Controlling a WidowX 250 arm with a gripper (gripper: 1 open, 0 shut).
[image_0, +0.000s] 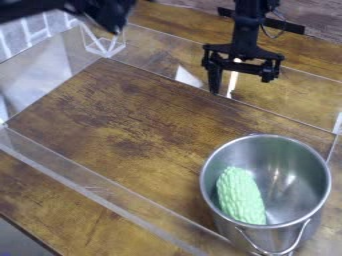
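My black gripper (241, 70) is at the top centre, over the back wall of a clear-walled tray, with its fingers apart and nothing seen between them. A steel pot (305, 175) with a wire handle stands at the front right, and a pale green bumpy object shaped like a corn cob (241, 195) lies inside it, well away from the gripper.
The wooden floor (134, 130) of the clear tray is bare left of the pot. Clear walls run along the left, front and back. A dark blurred shape (100, 10) hangs at the top left edge.
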